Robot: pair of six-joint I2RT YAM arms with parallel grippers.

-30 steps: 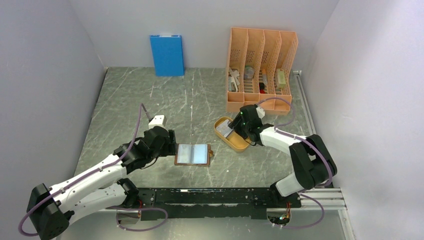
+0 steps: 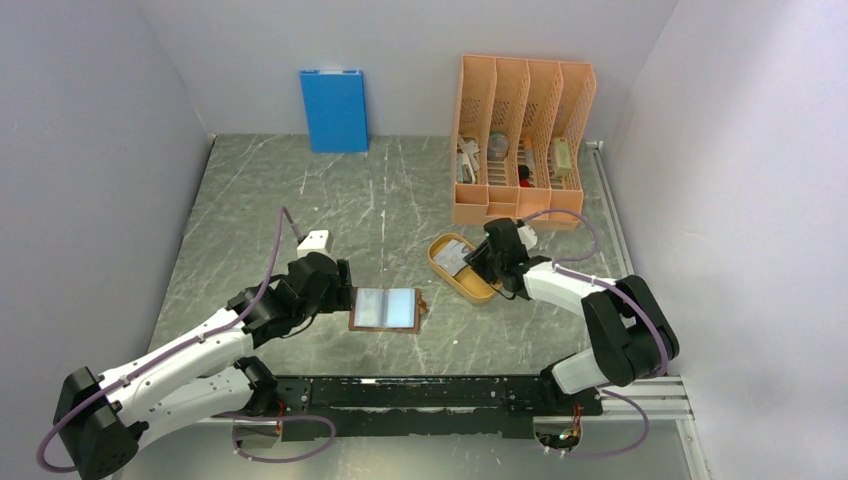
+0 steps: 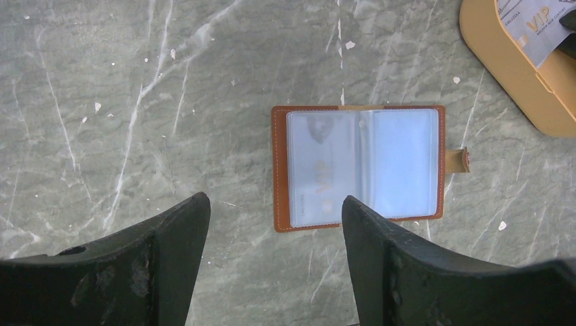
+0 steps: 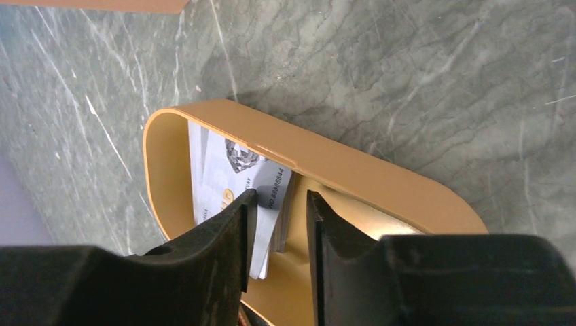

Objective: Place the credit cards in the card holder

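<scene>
An open brown card holder with clear sleeves lies on the table, centred in the left wrist view. To its upper right is a tan oval tray holding a stack of white credit cards. My right gripper is down in the tray, part open, its left finger over the cards' edge; whether it holds a card is unclear. My left gripper hangs open and empty above the table, left of and just below the holder in its wrist view.
A peach organiser with several compartments of small items stands at the back right. A blue panel leans on the back wall. The table's left and back-middle are clear.
My right arm and gripper have shifted slightly toward the front of the table within the tray area. The left arm has not moved.
</scene>
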